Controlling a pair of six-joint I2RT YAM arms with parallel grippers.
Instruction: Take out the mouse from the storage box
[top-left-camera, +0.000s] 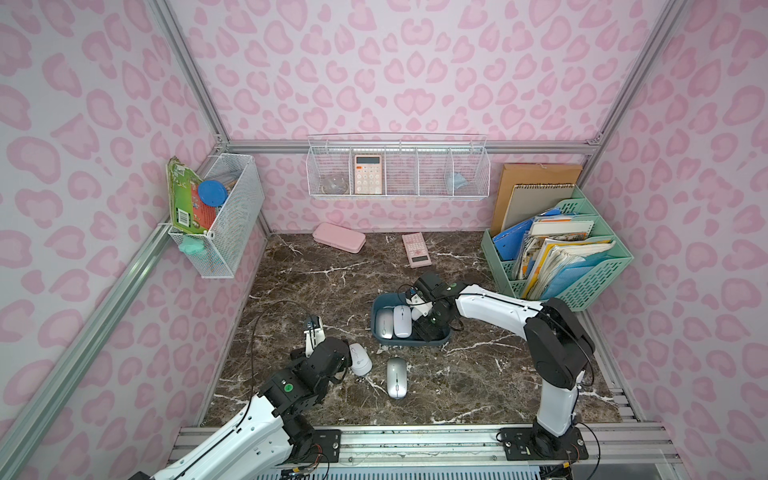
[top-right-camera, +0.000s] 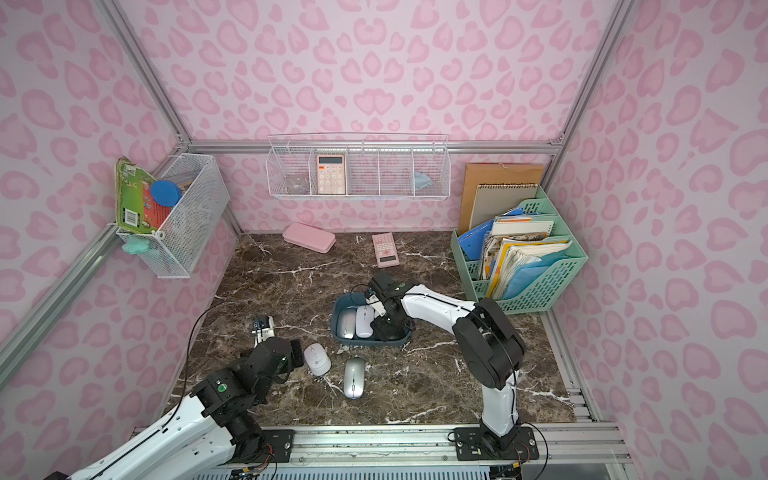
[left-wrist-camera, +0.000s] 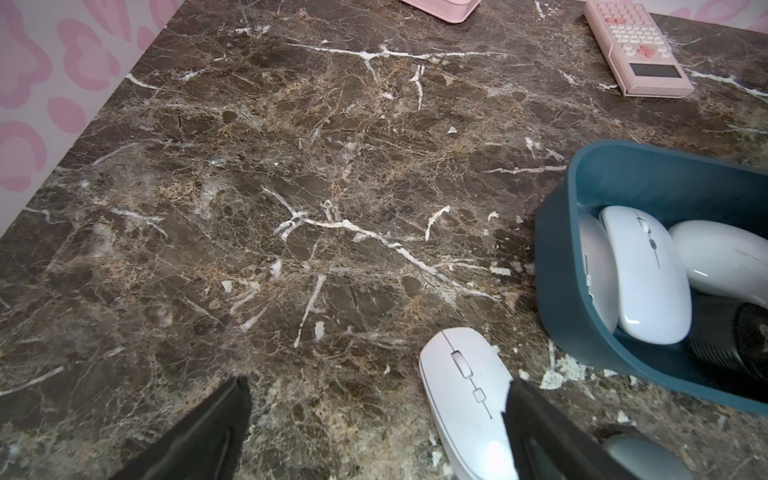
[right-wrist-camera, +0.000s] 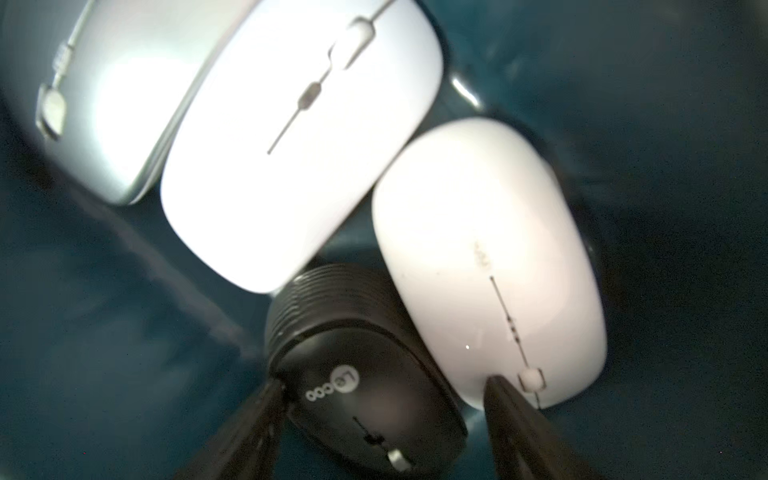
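The blue storage box (top-left-camera: 384, 339) stands mid-table with several mice inside. In the right wrist view, a black mouse (right-wrist-camera: 360, 392) lies between the fingers of my open right gripper; one fingertip overlaps the end of a white mouse (right-wrist-camera: 488, 264) beside it. A second white mouse (right-wrist-camera: 296, 144) and a silver-grey mouse (right-wrist-camera: 104, 96) lie side by side there. Outside the box are a white mouse (left-wrist-camera: 468, 392) and a grey mouse (top-left-camera: 397, 378). My left gripper is open above the table, the white mouse near its right finger.
Behind the box lie a pink calculator (top-left-camera: 416, 249) and a pink case (top-left-camera: 338, 237). A green file basket (top-left-camera: 596, 280) stands at the right, and a white wire basket (top-left-camera: 240, 216) hangs at the left. The table left of the box is mostly bare.
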